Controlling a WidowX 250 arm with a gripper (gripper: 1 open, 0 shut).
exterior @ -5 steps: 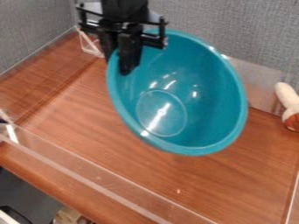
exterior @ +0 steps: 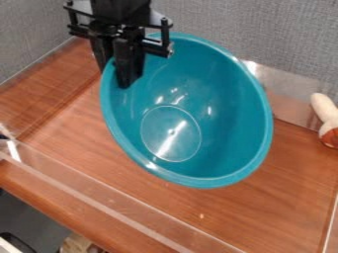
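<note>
A large teal plastic bowl [exterior: 218,119] is held tilted on its side, its inside facing the camera, filling the middle of the view. My black gripper [exterior: 126,64] is shut on the bowl's rim at its upper left, the fingers partly overlapping the rim. The wooden surface [exterior: 79,168] lies behind and beneath the bowl; whether the bowl touches it cannot be told.
A white object with a red-brown part [exterior: 326,120] lies at the right edge. A metallic strip [exterior: 284,84] runs behind the bowl, before grey padded walls. Clear edging crosses the lower left. The wood at left and bottom right is clear.
My gripper and the bowl have moved to the left, and the bowl's lower rim now sits a little lower in the view.
</note>
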